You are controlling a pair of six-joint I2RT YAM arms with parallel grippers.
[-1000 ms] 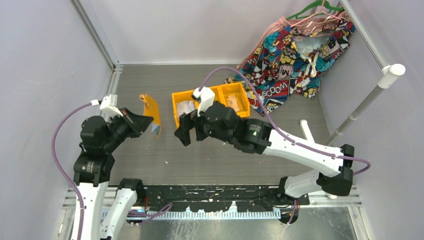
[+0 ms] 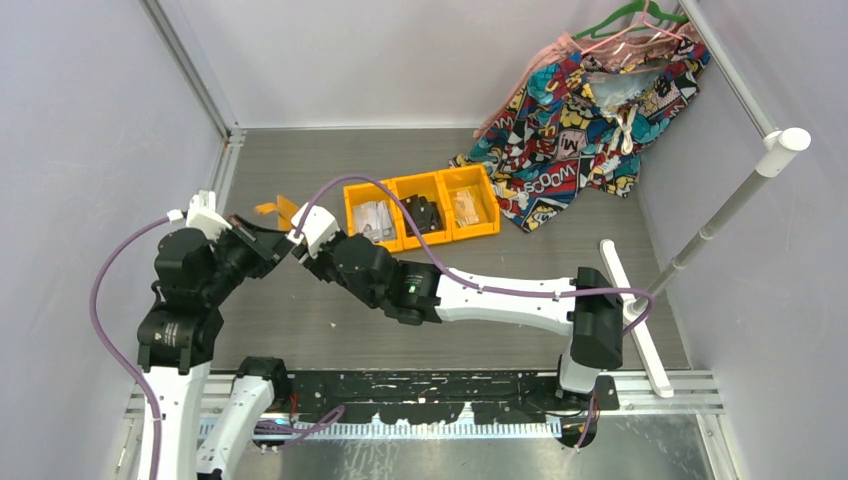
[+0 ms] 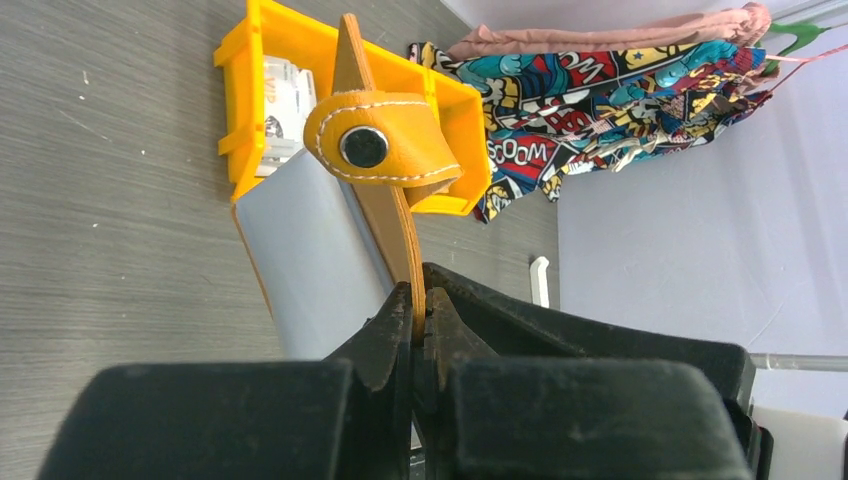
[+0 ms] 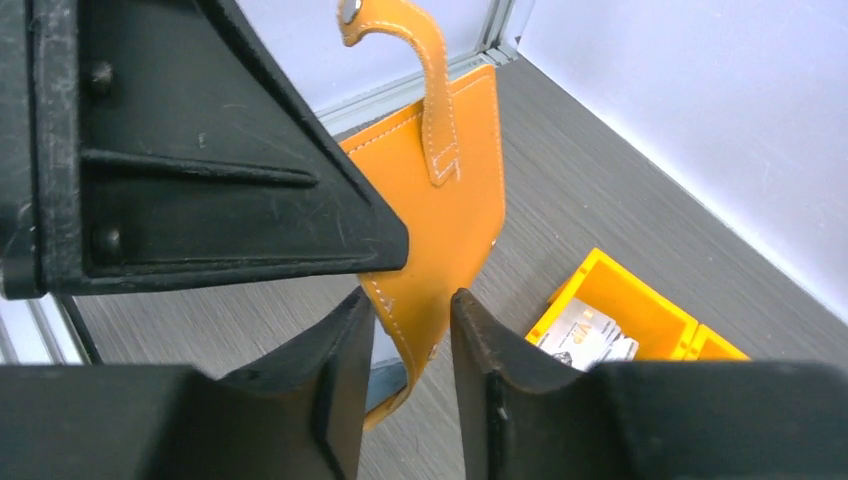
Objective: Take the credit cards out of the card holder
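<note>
An orange leather card holder [image 3: 385, 140] with a snap strap is held upright in my left gripper, which is shut on its edge. A pale card-like sheet [image 3: 310, 250] shows beside its open side in the left wrist view. My right gripper has come up against the holder's lower part, which runs between its fingertips; whether it grips cannot be told. In the top view both grippers meet at the left, largely hiding the holder [image 2: 280, 208].
A yellow three-compartment bin [image 2: 467, 230] with small items stands at the middle back. Patterned clothes [image 2: 580, 130] on hangers lie at the back right, beside a white pole. The front floor is clear except for a long white bar at the right.
My right gripper has moved left from near the bin to meet the left gripper at the card holder. The left gripper has shifted slightly left.
</note>
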